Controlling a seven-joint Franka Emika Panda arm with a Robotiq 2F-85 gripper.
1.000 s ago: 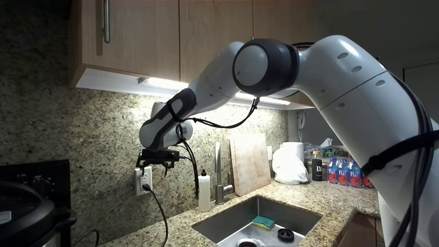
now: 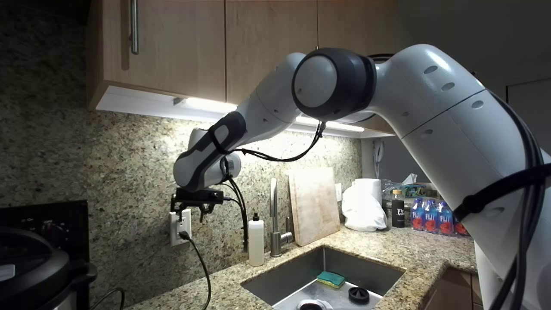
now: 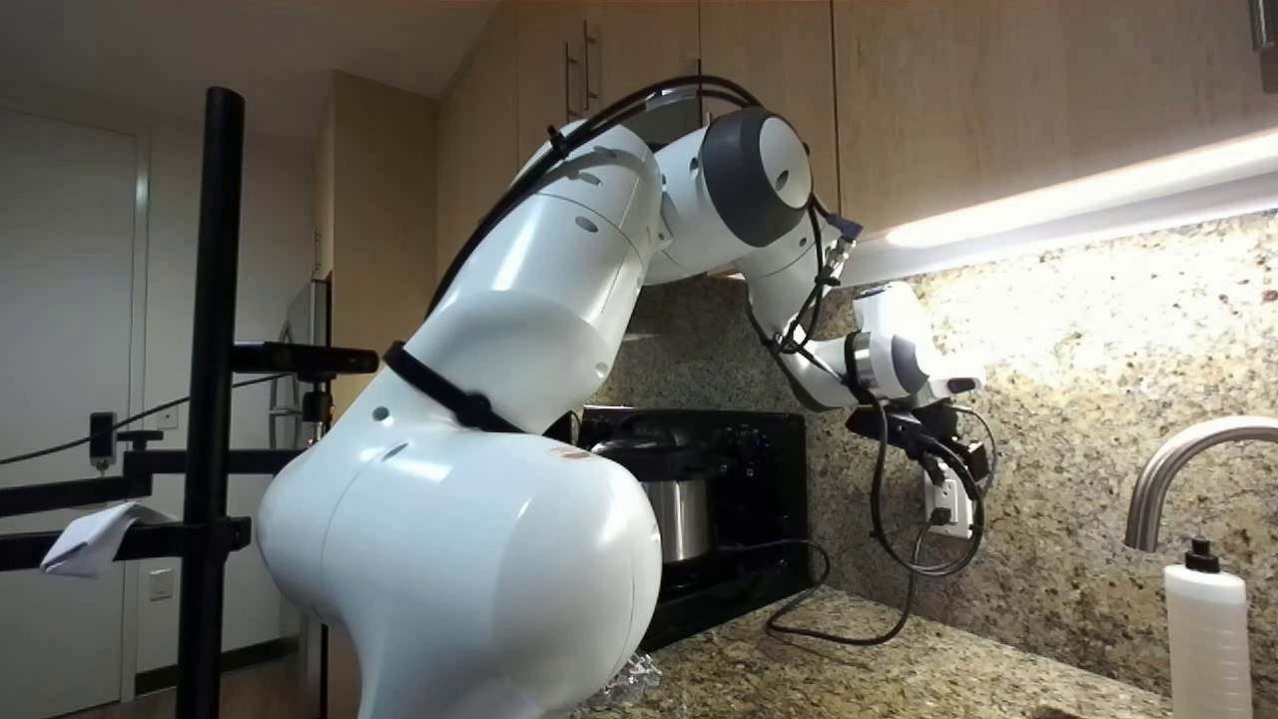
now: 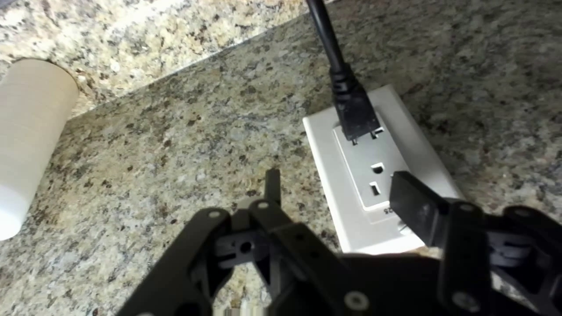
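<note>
My gripper is part open at the wall outlet, with nothing held. In the wrist view one of its fingers (image 4: 416, 202) overlaps the lower end of the white outlet plate (image 4: 329, 179); the other finger stands over bare granite to the plate's left. A black plug (image 4: 358, 113) sits in the lower socket, its cord (image 4: 327, 37) running off the top of the view. The upper socket (image 4: 375, 179) is empty. In exterior view 1 the gripper (image 2: 191, 216) hangs just above the plug (image 2: 183, 235). Whether the fingers touch the plate cannot be told.
A white soap bottle (image 2: 256, 242) and the faucet (image 2: 274, 222) stand right of the outlet by the sink (image 2: 263, 289). A black cooker (image 2: 36, 274) is at the left. Cabinets (image 2: 170, 51) overhang the arm. Cables dangle from the wrist.
The gripper's fingers have drawn closer together. The arm has barely shifted, and the plug and its cord look unmoved.
</note>
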